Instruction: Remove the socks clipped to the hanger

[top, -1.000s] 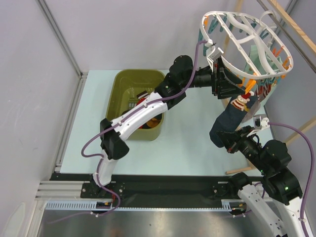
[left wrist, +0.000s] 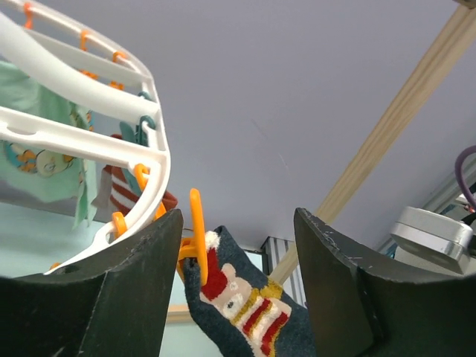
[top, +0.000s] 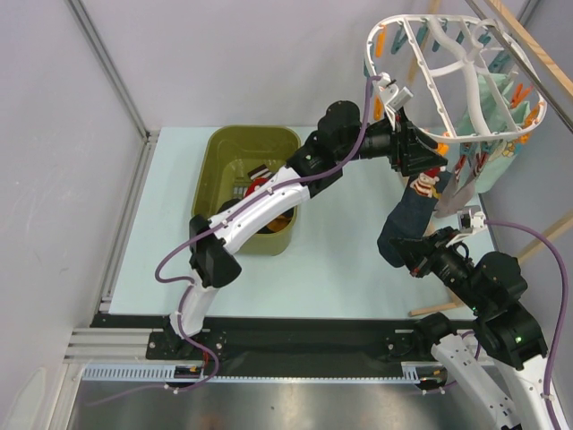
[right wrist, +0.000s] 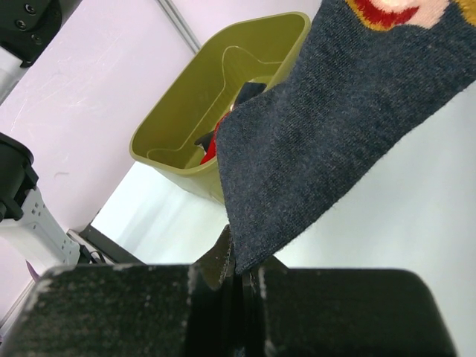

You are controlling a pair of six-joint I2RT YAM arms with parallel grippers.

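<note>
A dark grey sock [top: 410, 219] with a figure in red, white and yellow hangs slanted below the rim of the white round hanger [top: 455, 139]. My right gripper [top: 416, 260] is shut on its lower end; in the right wrist view the dark cloth [right wrist: 320, 141] runs into the closed fingertips. At the sock's upper end, my left gripper stands open, with an orange clip [left wrist: 197, 230] and the patterned cloth [left wrist: 249, 301] visible between and beyond its fingers. Whether that clip still pinches the sock, I cannot tell.
Other socks, one striped [left wrist: 123, 190], and a light green cloth [left wrist: 41, 141] hang from the hanger. An olive bin [top: 215, 166] with several socks inside stands at the left of the white table. Wooden poles [left wrist: 394, 119] rise at the right. The table's middle is clear.
The hanger has turned slightly, and its clips and hanging socks have shifted. My left gripper has edged a little to the right. The right gripper and the sock's lower end have hardly moved.
</note>
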